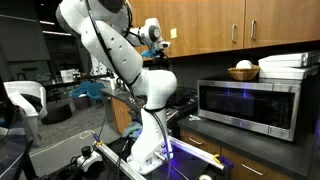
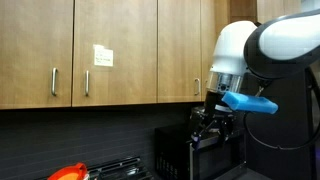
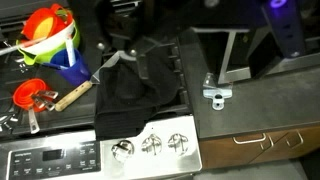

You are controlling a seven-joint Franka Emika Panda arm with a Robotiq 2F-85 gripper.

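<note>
My gripper is held high above the stove, and the wrist view looks down past its dark fingers. They appear spread apart, with nothing visible between them. In exterior view 1 the gripper (image 1: 169,43) is up near the wall cabinets, and in exterior view 2 it (image 2: 212,128) hangs in front of them. Below it a black cloth (image 3: 135,98) lies on the stove top, one end hanging toward the knobs. Left of the cloth are a blue cup (image 3: 75,70), a red bowl (image 3: 28,96) and a stack of coloured bowls (image 3: 42,30).
A microwave (image 1: 245,105) stands on the counter right of the stove, with a basket (image 1: 243,72) and white boxes (image 1: 286,66) on top. A metal clip-like object (image 3: 215,92) lies on the dark counter. Wooden cabinets (image 1: 225,25) run overhead, close to the arm.
</note>
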